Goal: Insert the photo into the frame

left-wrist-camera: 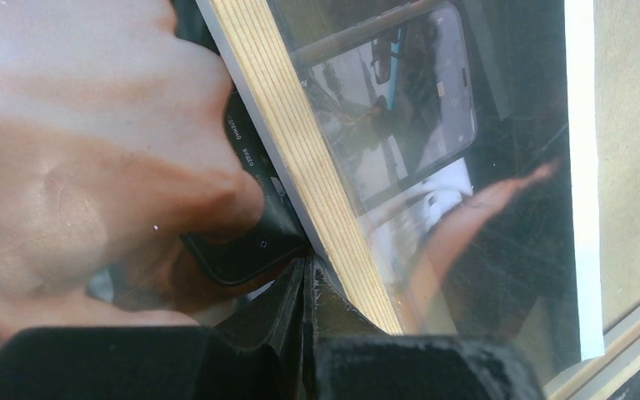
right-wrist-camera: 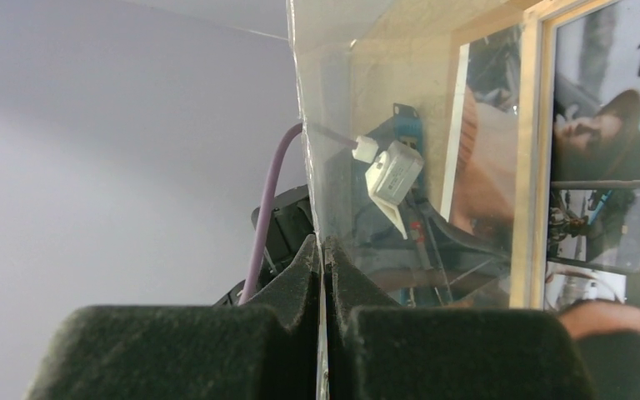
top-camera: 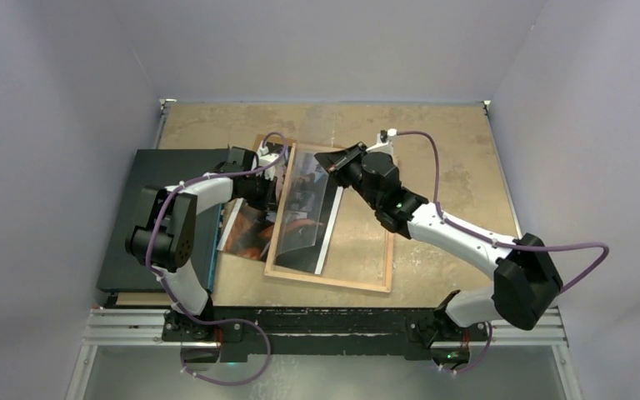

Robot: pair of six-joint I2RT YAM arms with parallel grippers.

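A wooden frame [top-camera: 329,282] lies in the middle of the table over the photo [top-camera: 242,240]. Part of the photo sticks out past the frame's left side; the rest, with its white border, shows inside the frame. In the left wrist view, my left gripper is shut with nothing visible between its fingers, tips against the outer side of the wooden bar [left-wrist-camera: 300,142]. A clear sheet [right-wrist-camera: 333,108] stands on edge between the tips of my right gripper, which is shut on it above the frame; its far extent is hard to make out.
A large dark flat panel [top-camera: 125,258] lies at the left, beneath the left arm. Purple cables [top-camera: 436,171] loop along both arms. Bare table [top-camera: 458,175] shows to the right of the frame.
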